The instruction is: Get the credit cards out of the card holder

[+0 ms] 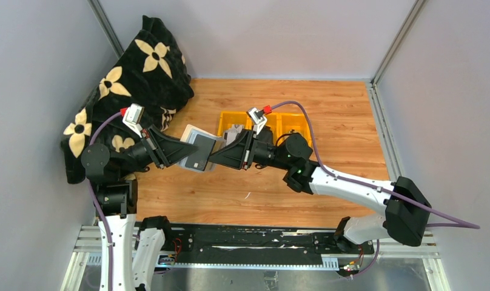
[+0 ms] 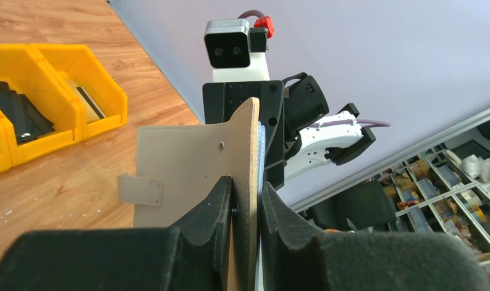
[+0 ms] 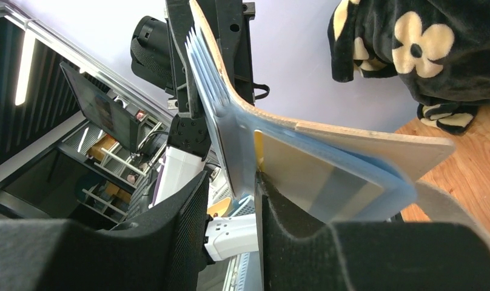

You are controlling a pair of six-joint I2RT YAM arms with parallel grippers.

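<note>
The card holder, a tan cover with clear sleeves and grey cards, is held in the air between the grippers. In the left wrist view my left gripper has its fingers on both sides of the holder's tan cover. In the right wrist view the sleeves and a card with a yellow edge stand at the fingers of my right gripper, which is open around the sleeve edge. From the top view, my right gripper is at the holder's right side.
Yellow bins with dark and grey items stand on the wooden table behind the holder. A black flowered cushion fills the back left. The table's front and right are clear.
</note>
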